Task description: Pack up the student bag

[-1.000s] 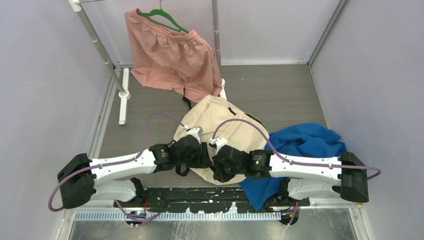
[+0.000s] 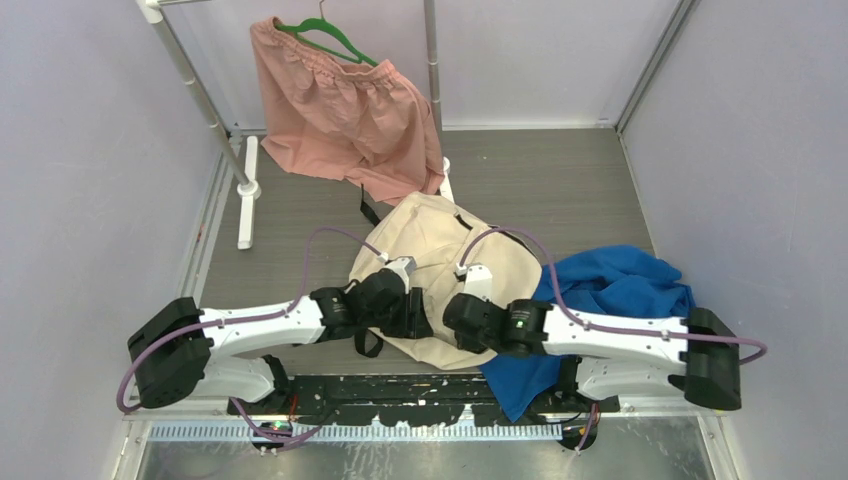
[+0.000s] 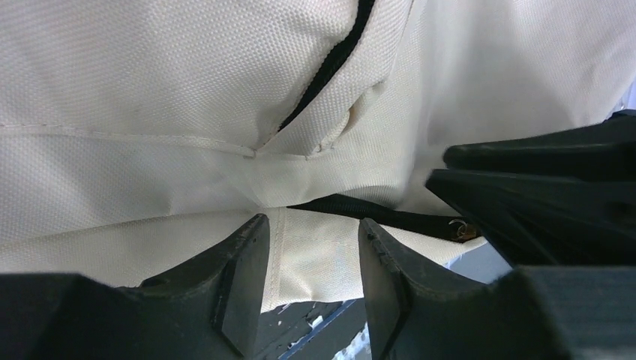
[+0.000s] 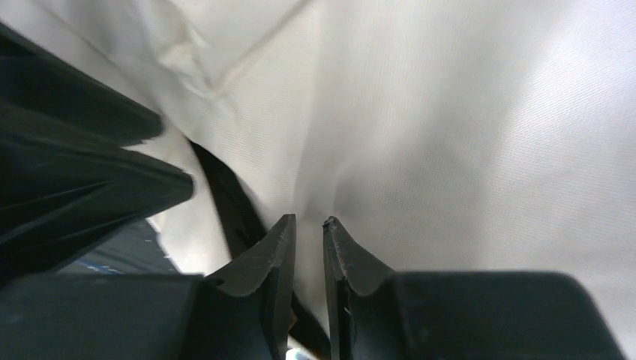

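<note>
The cream cloth bag (image 2: 415, 235) lies on the floor below both arms, its near part partly covered by them. A dark slit, its opening edge (image 3: 405, 217), runs along the near side in the left wrist view. Over this edge my left gripper stands open, with bag cloth visible beyond the gap. Close to its right is my right gripper (image 2: 464, 338). In the right wrist view the right gripper's fingers (image 4: 279, 251) stand a narrow gap apart, nothing clearly held between them, beside the dark opening edge (image 4: 232, 199).
Blue cloth (image 2: 610, 285) lies crumpled right of the bag, partly under the right arm. Pink shorts (image 2: 345, 120) hang behind on a green hanger (image 2: 330, 35) from a rack. Bare floor (image 2: 540, 185) shows at the back right.
My right gripper has moved right, away from the left one, and its hand has turned. The left gripper and the bag have shifted slightly right.
</note>
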